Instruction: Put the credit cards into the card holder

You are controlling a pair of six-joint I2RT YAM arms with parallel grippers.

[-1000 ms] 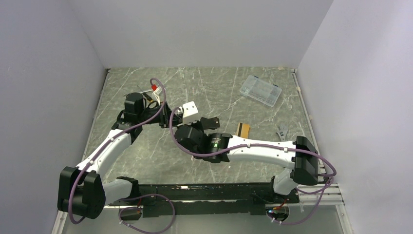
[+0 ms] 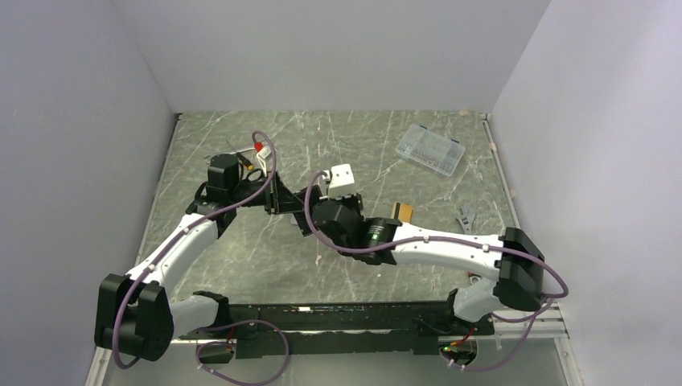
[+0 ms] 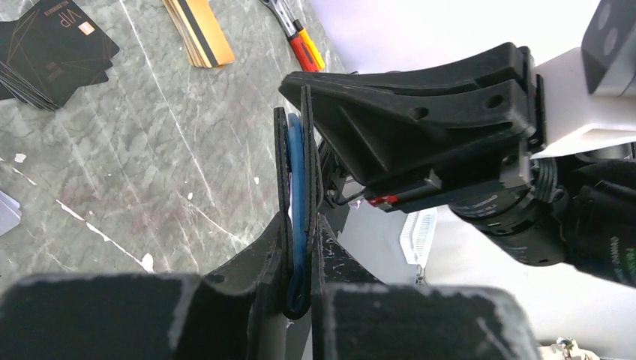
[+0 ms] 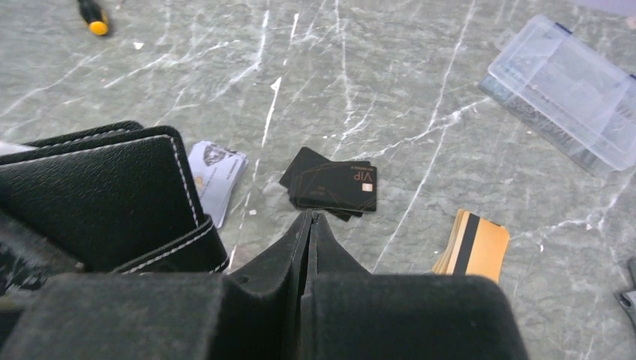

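Observation:
The black card holder (image 3: 298, 172), edge-on in the left wrist view, stands upright with my left gripper shut on it. A blue lining shows between its covers. Its broad face and strap (image 4: 176, 246) appear at left in the right wrist view. My right gripper is shut, nothing between its fingertips, to the right of the holder and apart from it there. Beyond lie loose black cards (image 4: 337, 185), white cards (image 4: 216, 180) and gold cards (image 4: 472, 244) in fanned piles on the table. The arms hide the holder largely in the top view.
A clear plastic box (image 2: 431, 149) lies at the back right. Tools (image 3: 301, 43) rest near the right side, and a yellow-tipped tool (image 4: 94, 18) lies toward the far left. The rear middle of the marble table is bare.
My right gripper closed its fingers at the black card holder but didn't get hold of it. The right gripper has moved right, away from the holder. The left arm has shifted slightly, still gripping the holder.

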